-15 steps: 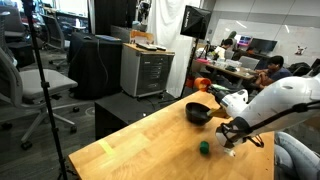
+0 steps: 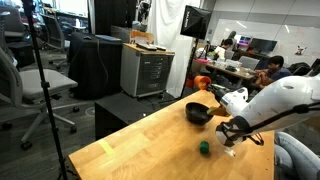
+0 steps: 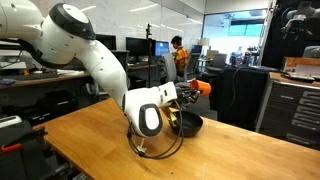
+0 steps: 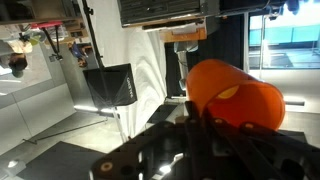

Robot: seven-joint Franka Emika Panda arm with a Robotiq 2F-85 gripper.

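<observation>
An orange round object (image 4: 236, 82), possibly a cup or bowl, fills the right middle of the wrist view, with dark finger parts below it. My gripper (image 3: 190, 92) is shut on this orange object (image 3: 203, 88), which it holds up in the air. Below stands a black pot (image 3: 187, 124) on the table; in exterior view 2 the pot (image 2: 197, 112) is behind the white arm. The held object is above the pot's level and apart from it. A yellowish piece shows at the pot's edge; what it is cannot be told.
On the wooden table (image 2: 140, 145), a small dark green object (image 2: 205, 148) lies near the arm. The table's left part is clear in exterior view 1. A grey cabinet (image 2: 143, 72) and a black case (image 2: 122, 113) stand beyond its far edge.
</observation>
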